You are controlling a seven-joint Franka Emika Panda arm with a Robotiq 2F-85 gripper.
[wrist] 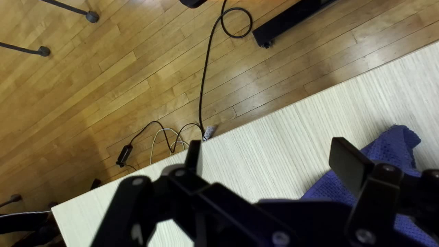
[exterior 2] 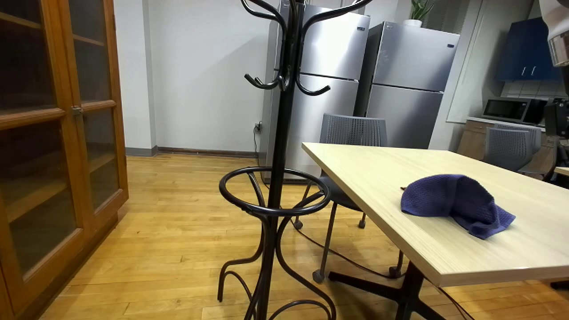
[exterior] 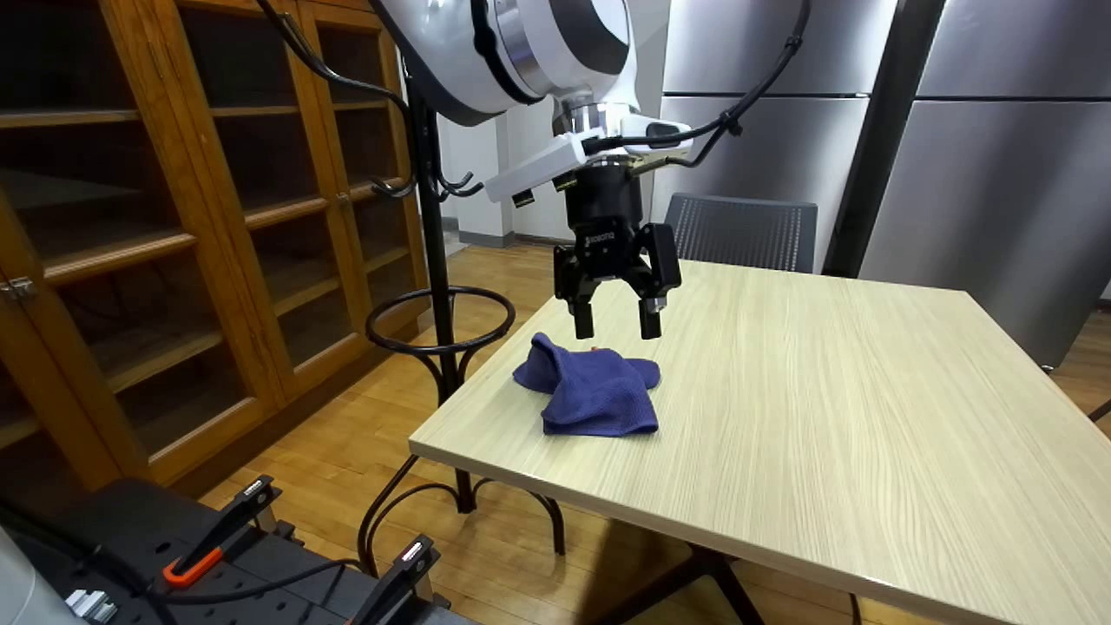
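A crumpled dark blue cloth (exterior: 601, 394) lies near the table's left corner, one end humped up; it also shows in exterior view 2 as a folded blue cloth (exterior 2: 453, 200). Above its far side hangs my gripper (exterior: 617, 321), pointing down, its two fingers well apart and nothing between them. In the wrist view the cloth (wrist: 389, 146) is at the lower right, partly covered by the right finger (wrist: 349, 166). Between the fingertips there is only bare table. A small orange-brown bit peeks out behind the cloth in exterior view 1; what it is, I cannot tell.
The pale wooden table (exterior: 833, 417) is bare to the right of the cloth. A black coat stand (exterior 2: 280, 160) rises beside the table's left edge. A grey chair (exterior: 741, 231) stands at the far side, with steel fridges behind. Cables (wrist: 204, 78) lie on the floor.
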